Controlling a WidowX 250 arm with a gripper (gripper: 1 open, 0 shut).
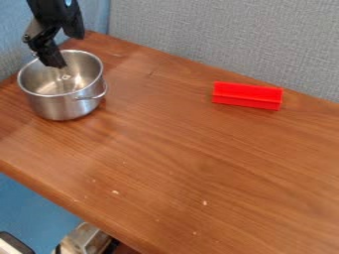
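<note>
My black gripper [48, 50] is at the top left, just above the back of a steel pot [61, 99], its fingers open. The pot stands upright near the left edge of the wooden table, its interior visible and a handle on its right side. A red block [247, 97] lies toward the back right, well apart from the pot.
The wooden table [185, 179] is mostly clear in the middle and front. Grey padded walls [232, 40] rise behind it, and a blue surface lies beyond its left edge. A metal fixture [82, 241] sits at the bottom left.
</note>
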